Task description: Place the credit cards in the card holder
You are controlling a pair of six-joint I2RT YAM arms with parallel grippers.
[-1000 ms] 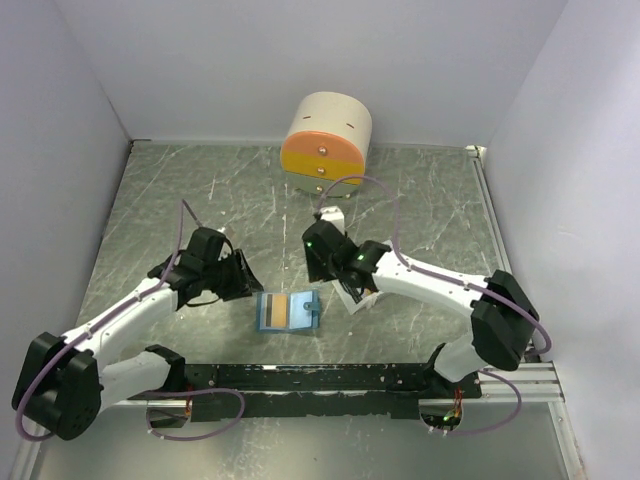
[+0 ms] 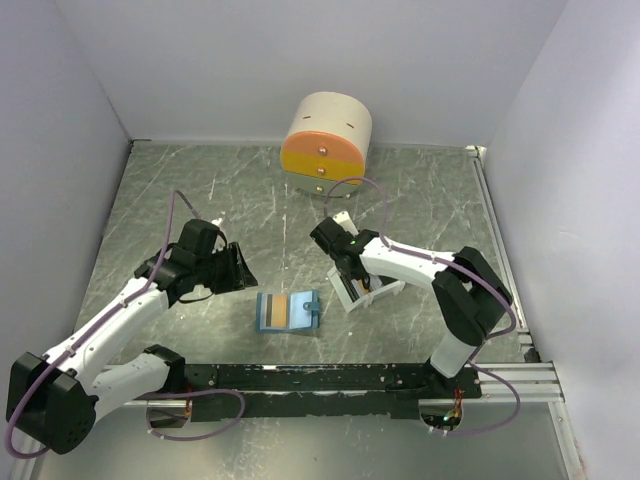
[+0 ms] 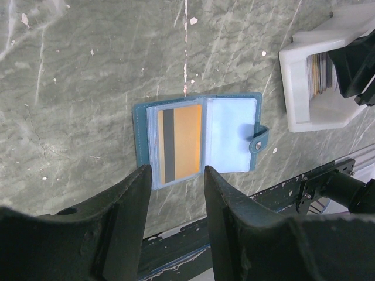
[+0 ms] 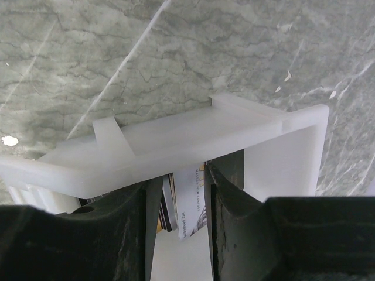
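The blue card holder (image 3: 140, 132) lies unfolded on the table. An orange card with a dark stripe (image 3: 186, 140) shows in its left half; the right half (image 3: 231, 134) is a clear, pale pocket with a snap tab. Left of the holder and above the table, my left gripper (image 2: 240, 272) stands partly open and empty. Several credit cards (image 3: 317, 73) stand in a white box (image 3: 287, 88). Down in that box is my right gripper, its fingers apart on either side of a white card (image 4: 188, 202). Whether the fingers touch it cannot be seen.
The box's white rim (image 4: 205, 143) runs close in front of the right fingers. A rounded cabinet (image 2: 327, 140) with coloured drawers stands at the back. Bare table lies between it and the holder, and at the far left.
My right gripper has swung from beside the holder to the white box and gone down into it. The left arm has drawn a little back and left from the holder.
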